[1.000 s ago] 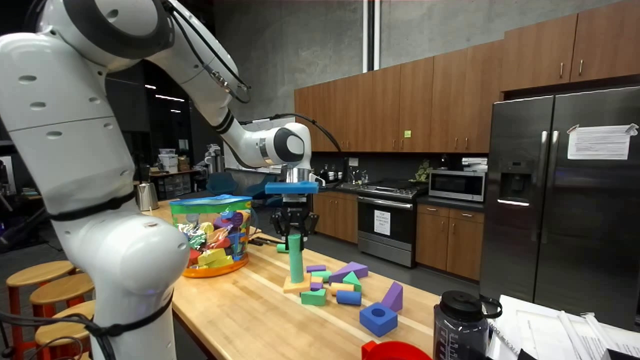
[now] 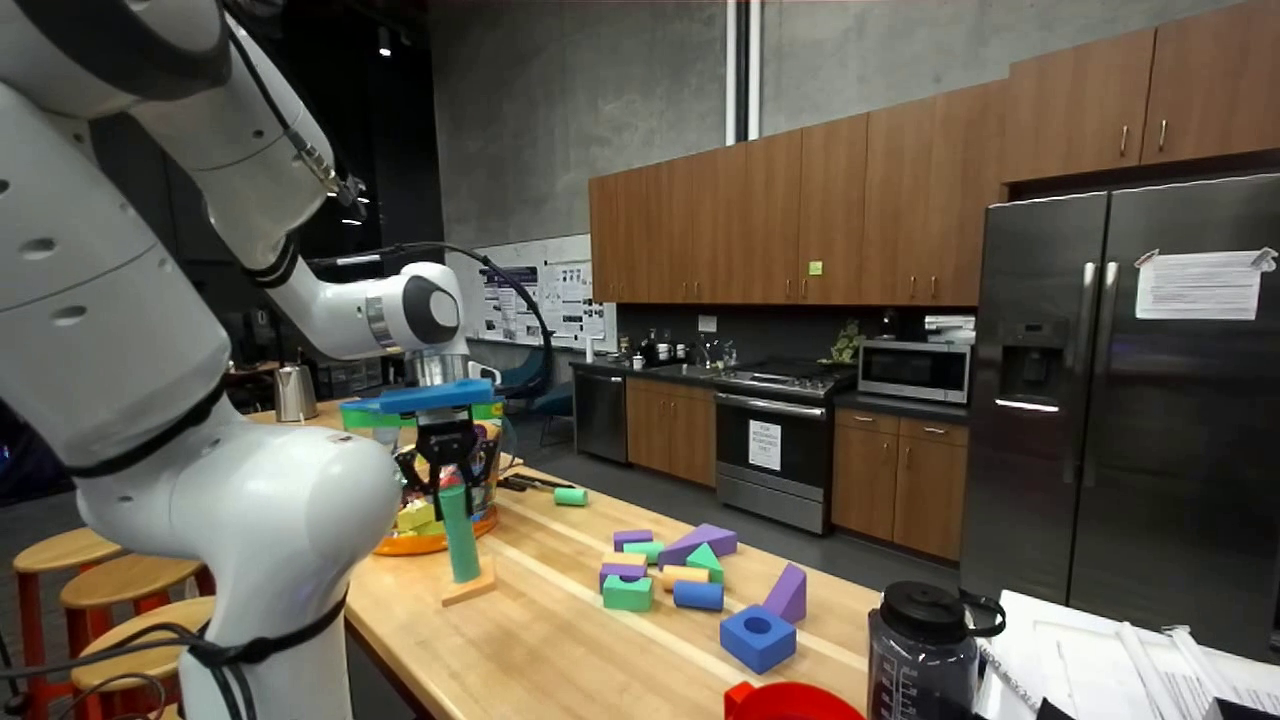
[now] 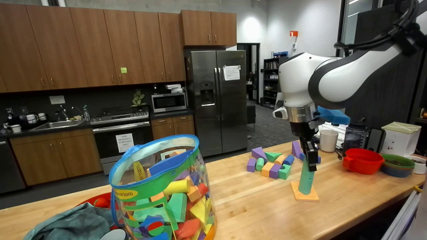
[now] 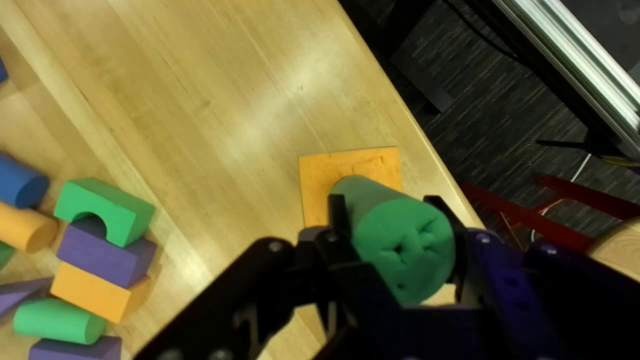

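Note:
A tall green cylinder [image 2: 459, 536] stands nearly upright over a flat orange square block [image 2: 468, 584], close to the table's near edge. My gripper [image 3: 309, 162] is shut on the cylinder's upper part, from above. Seen from the wrist, the cylinder's dented round end [image 4: 414, 255] fills the space between the black fingers, and the orange square [image 4: 324, 180] shows beneath it. Whether the square rests fully on the table or is slightly lifted, I cannot tell.
Several foam blocks, including a green arch [image 4: 105, 207] and a blue block with a hole [image 2: 758, 638], lie in a group on the table. A clear bag of blocks [image 3: 164, 196] stands to one side. Bare wood [image 4: 198, 108] lies between.
The arm has swung left in exterior view 1, away from the block group toward the near table edge. The green cylinder and orange square have moved along with it.

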